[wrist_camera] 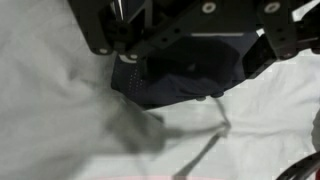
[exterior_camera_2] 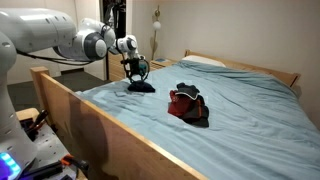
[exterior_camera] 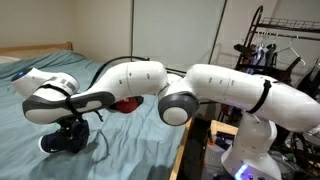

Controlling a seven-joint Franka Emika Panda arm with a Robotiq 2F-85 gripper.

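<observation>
A dark cloth item (exterior_camera_2: 142, 87), perhaps a cap, lies on the blue bed sheet near its edge in exterior view 2. My gripper (exterior_camera_2: 134, 72) hangs just over it, pointing down. From exterior view 1, the same dark item (exterior_camera: 58, 142) shows below the end of the arm, partly covered by the gripper. The wrist view has dark fabric (wrist_camera: 190, 80) beneath and between the spread fingers. My fingers stand open; whether they touch the fabric cannot be made out.
Red and black cloth items (exterior_camera_2: 188, 106) lie together farther along the bed. A wooden bed rail (exterior_camera_2: 110, 130) runs along the near side. The blue sheet (exterior_camera_2: 250, 110) is otherwise mostly clear, with a pillow (exterior_camera_2: 203, 61) by the headboard.
</observation>
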